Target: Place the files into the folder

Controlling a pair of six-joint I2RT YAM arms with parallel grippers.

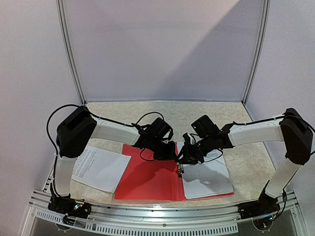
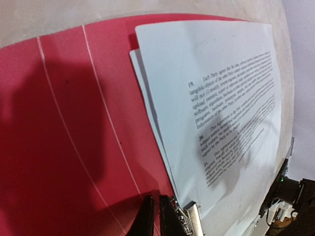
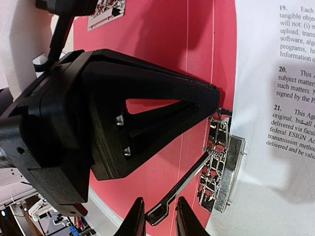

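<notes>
The red folder (image 1: pixel 142 182) lies open, with printed sheets (image 1: pixel 206 179) on its right half. A metal clip (image 3: pixel 226 172) sits at the spine beside their left edge. My left gripper is low over the spine next to the clip, shut, with nothing seen between its fingers. My right gripper is at the spine too, its fingertips part open at the bottom of the right wrist view; the left gripper's body (image 3: pixel 98 118) fills much of that view, reaching to the clip's upper end.
Another stack of white sheets (image 1: pixel 98 167) lies left of the folder. Bare table (image 1: pixel 251 162) shows at the right and back. The two arms are very close together over the folder's middle.
</notes>
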